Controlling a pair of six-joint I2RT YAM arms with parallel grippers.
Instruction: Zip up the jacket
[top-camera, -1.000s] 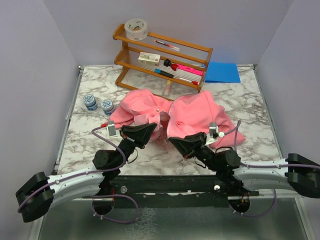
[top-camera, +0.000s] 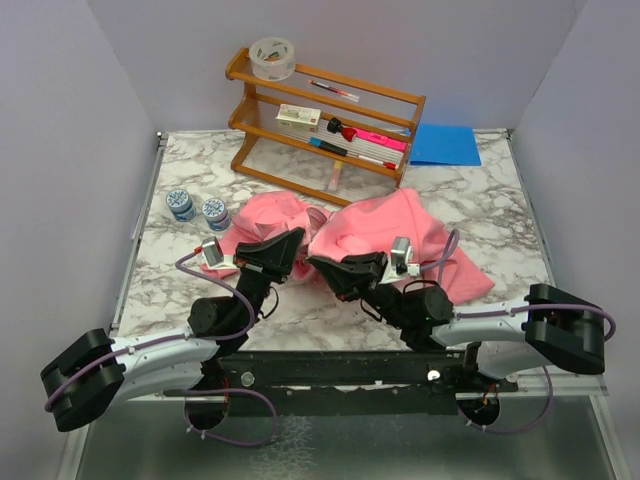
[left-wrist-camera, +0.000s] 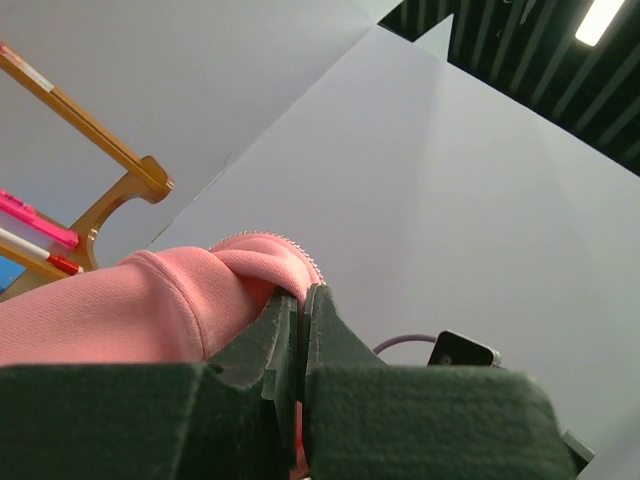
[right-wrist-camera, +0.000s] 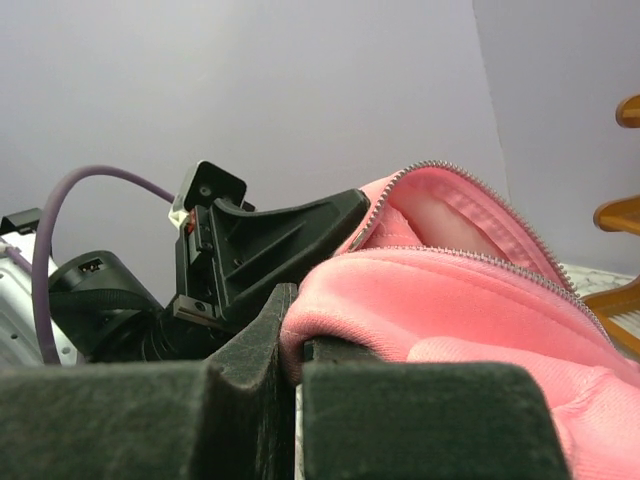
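The pink jacket (top-camera: 375, 225) lies on the marble table with its two halves drawn up between my grippers. In the top view my left gripper (top-camera: 301, 233) points in from the left, and my right gripper (top-camera: 311, 261) comes close to it from the right. Pink cloth (left-wrist-camera: 165, 300) runs into the pinched fingertips in the left wrist view. In the right wrist view a fold of the jacket (right-wrist-camera: 430, 300) is caught between the right fingertips. Two rows of metal zipper teeth (right-wrist-camera: 500, 265) curve along the edges, apart from each other there. The slider cannot be made out.
A wooden shelf (top-camera: 237, 118) with tape, pens and a small box stands behind the jacket. Two jars (top-camera: 180, 205) sit on the left, and a blue sheet (top-camera: 445, 146) lies at the back right. Bare table shows at both sides.
My right gripper has moved left, bringing its side of the jacket toward the left gripper. The left gripper has shifted slightly up, and the gap between the halves has narrowed.
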